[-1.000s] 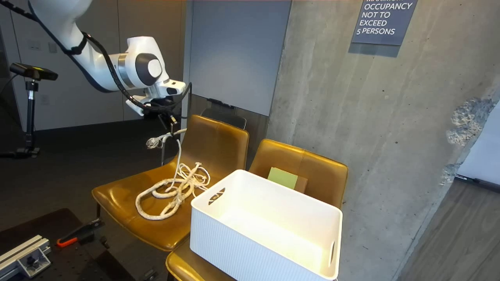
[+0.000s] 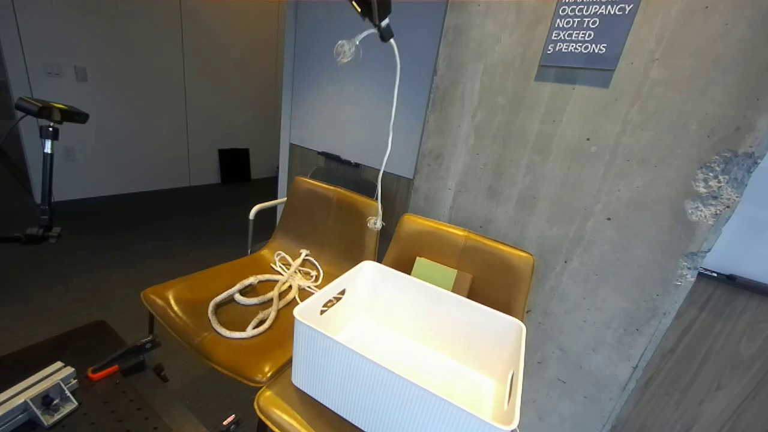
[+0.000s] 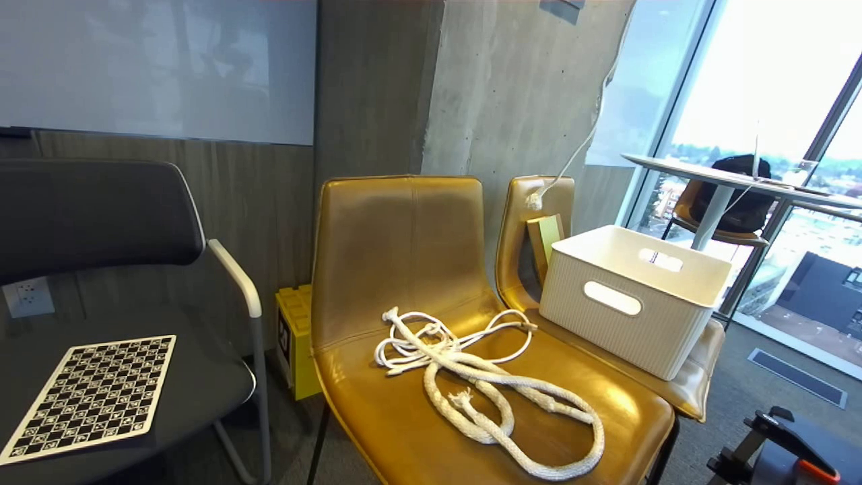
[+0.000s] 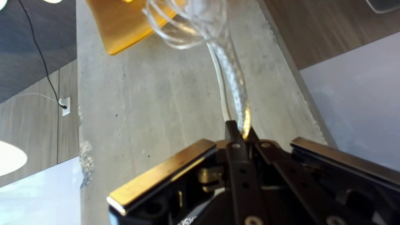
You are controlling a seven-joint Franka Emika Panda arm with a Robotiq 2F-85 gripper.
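High above the chairs, my gripper is shut on a thin white rope [image 2: 392, 119]. One frayed end sticks out to the side and the long part hangs down, its tufted tip near the chair backs in exterior view 1. In the wrist view the rope [image 4: 233, 78] runs out from between the fingertips. Other ropes, one thick and some thin, lie in a loose heap [image 2: 263, 299] on the left tan chair. A white ribbed bin [image 2: 407, 378] sits on the right tan chair, its visible inside empty.
A green and brown block [image 2: 435, 275] leans behind the bin against the right chair's back. A concrete wall [image 2: 497, 165] rises behind. A dark chair [image 3: 105, 218] with a checkered board [image 3: 97, 388] stands to the left in exterior view 2.
My gripper has risen and moved right, carrying the thin rope up off the left chair. The arm has left exterior view 1 except for the gripper's tip. The bin has stayed put.
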